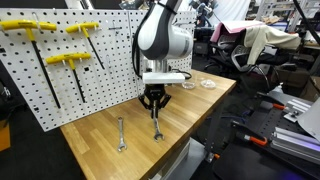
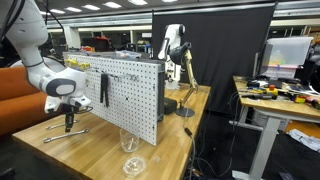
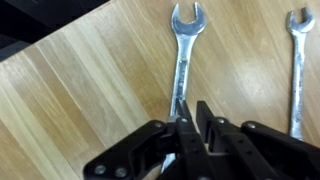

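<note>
A silver open-ended wrench (image 3: 182, 62) lies beneath my gripper, its open finger pointing away from the hand. The fingers (image 3: 205, 118) are close together and shut on the wrench's shaft, though the contact itself is partly hidden. In exterior view 1, my gripper (image 1: 155, 108) points down at the wooden table, with the wrench (image 1: 157, 134) reaching toward the table's front edge. A second wrench (image 1: 122, 134) lies apart to the left; the wrist view has this other wrench (image 3: 298, 70) on the right.
A white pegboard (image 1: 110, 70) stands behind the table, with yellow-handled tools (image 1: 65, 58) hung on it. Clear glass dishes (image 1: 207, 84) sit farther along the table. Bare wood (image 1: 85, 130) is free to the left of the wrenches.
</note>
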